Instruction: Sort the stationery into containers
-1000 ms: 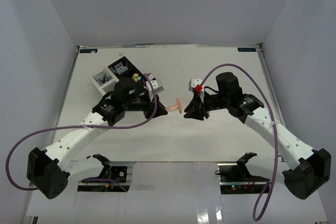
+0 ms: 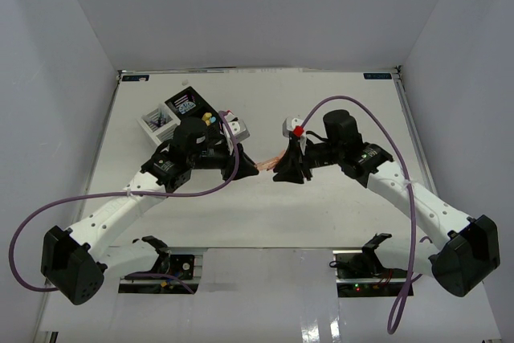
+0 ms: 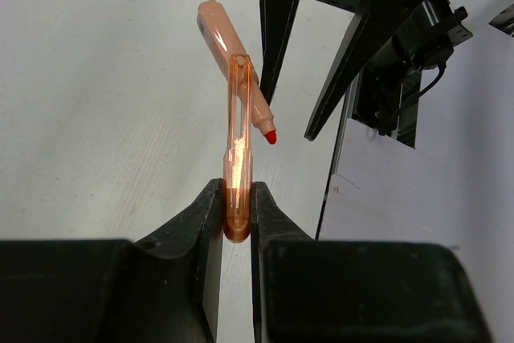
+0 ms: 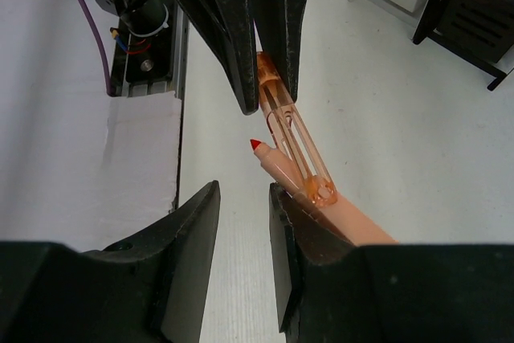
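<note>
An orange translucent pen cap or holder [image 3: 238, 206] is pinched in my left gripper, seen upright in the left wrist view. A peach marker [image 3: 217, 26] with a red tip lies crosswise at its far end, between the two grippers. My right gripper has its fingers apart in the right wrist view, the marker outside them beside one finger and nothing clamped between them; in the left wrist view its fingertips are just beside the marker. The top view [image 2: 269, 162] shows both grippers meeting over the middle of the table.
A white basket [image 2: 157, 124] and a black organizer [image 2: 185, 100] with stationery stand at the back left. The table's right, back middle and front middle are clear.
My right gripper has moved left, closer to the marker. The marker looks more tilted in the top view. The left arm is nearly still.
</note>
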